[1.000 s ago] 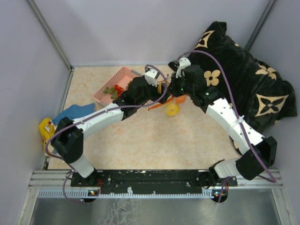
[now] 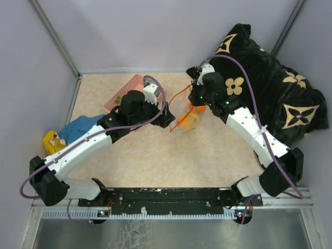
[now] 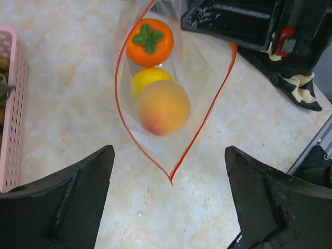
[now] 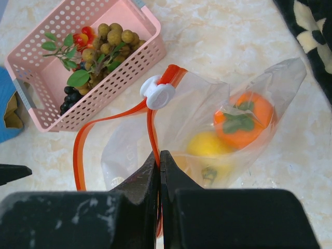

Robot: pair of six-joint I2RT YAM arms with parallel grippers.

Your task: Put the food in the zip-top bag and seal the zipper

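Observation:
The clear zip top bag [image 4: 124, 150] has an orange-red zipper rim, spread into a wide mouth. My right gripper is shut on that rim. Inside the bag lie an orange persimmon-like fruit [image 3: 150, 42], a yellow fruit [image 3: 150, 78] and, nearest the mouth, a round peach-coloured fruit [image 3: 164, 108]. A white slider [image 4: 157, 93] sits on the zipper. In the top view, my left gripper [image 2: 167, 120] is just left of the bag mouth. Its fingers [image 3: 78, 192] stand apart with nothing between them, so it is open.
At the back left is a pink basket [image 2: 111, 104]; grapes [image 4: 111, 41], small red items and leaves fill it. Blue cloth [image 2: 83, 126] and a yellow packet [image 2: 53, 141] lie at the left. Black patterned fabric [image 2: 259, 78] covers the right. The front table is clear.
My left gripper has drawn back leftward from the bag mouth; the round fruit seen at its fingers earlier is now in the bag. The mouth looks wider. My right gripper has barely moved.

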